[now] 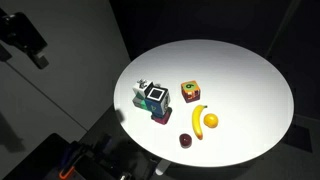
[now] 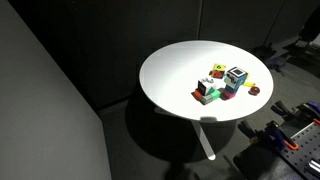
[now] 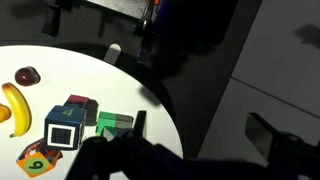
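My gripper is open, its two dark fingers wide apart with only dark floor and the table's edge between them. In exterior view 1 the gripper (image 1: 22,57) hangs at the upper left, clear of the round white table. On the table stand a blue box with a white square (image 1: 156,96), an orange patterned cube (image 1: 190,91), a yellow banana (image 1: 197,123), an orange (image 1: 211,120) and a dark red fruit (image 1: 185,141). Green blocks (image 3: 112,121) and a red piece (image 3: 80,101) lie beside the blue box.
The white table (image 1: 250,90) has free room at its far side and right. Beyond its edge is dark floor. A pale grey panel (image 3: 255,105) stands at the right of the wrist view. Cables and dark equipment (image 2: 285,140) sit near the table.
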